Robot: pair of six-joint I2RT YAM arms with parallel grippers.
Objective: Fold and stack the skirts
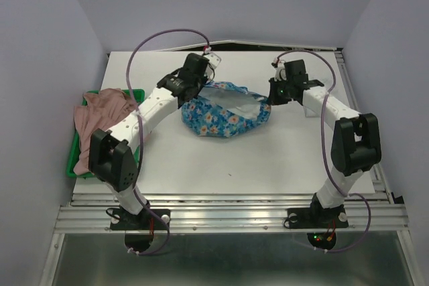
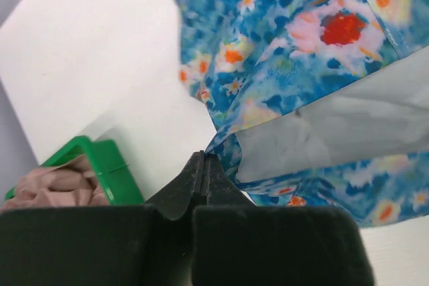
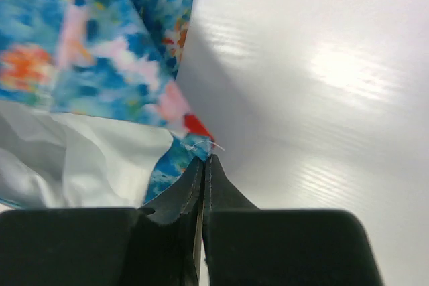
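Note:
A blue floral skirt [image 1: 218, 120] hangs stretched between my two grippers over the white table, its pale inside showing through the open waist. My left gripper [image 1: 206, 84] is shut on one end of its edge; in the left wrist view the cloth [image 2: 295, 72] runs up and right from the fingertips. On the other side, my right gripper [image 1: 271, 101] is shut on the opposite end, and the skirt [image 3: 100, 65] spreads up and left from it in the right wrist view. The skirt's lower part droops toward the table.
A green basket [image 1: 73, 159] with crumpled pinkish-brown cloth [image 1: 100, 122] stands at the left, partly under my left arm. A white folded piece [image 1: 312, 110] lies at the right, partly behind my right arm. The front of the table [image 1: 234, 172] is clear.

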